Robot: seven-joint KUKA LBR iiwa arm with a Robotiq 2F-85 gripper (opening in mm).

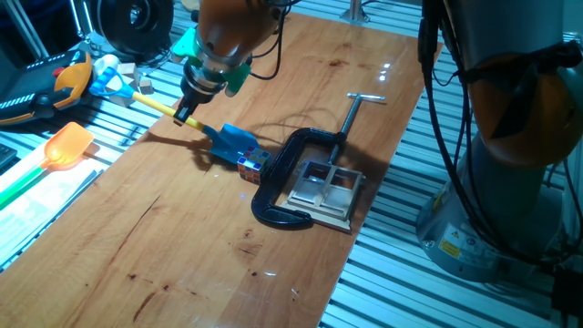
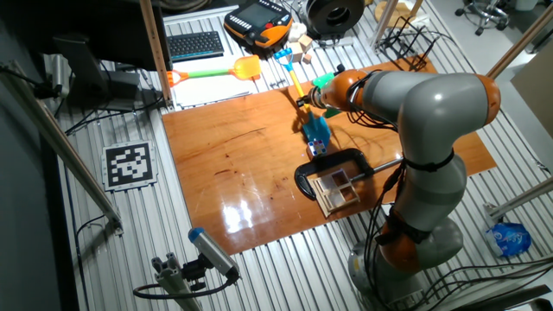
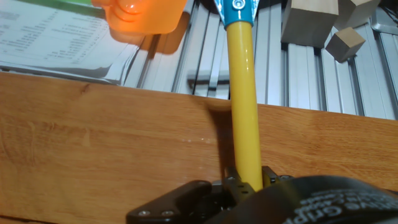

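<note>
My gripper [image 1: 180,118] is shut on the yellow shaft [image 3: 244,99] of a toy shovel; in the wrist view the shaft runs down between the fingers. The shovel's blue blade [image 1: 231,145] points toward the table's middle, its blue handle [image 1: 111,83] sticking out past the table edge. A shadow apart from the shaft suggests that it is raised off the wood. At the blade's tip is a small multicoloured puzzle cube [image 1: 253,165], close against a black C-clamp [image 1: 272,192]. Whether blade and cube touch is hard to tell.
A pale wooden window-like frame [image 1: 328,189] lies within the clamp. Beyond the table edge lie an orange shovel [image 2: 246,68], papers [image 3: 50,40], wooden blocks [image 3: 309,22] and a teach pendant [image 2: 258,22]. The table's near part [image 1: 173,246] is clear.
</note>
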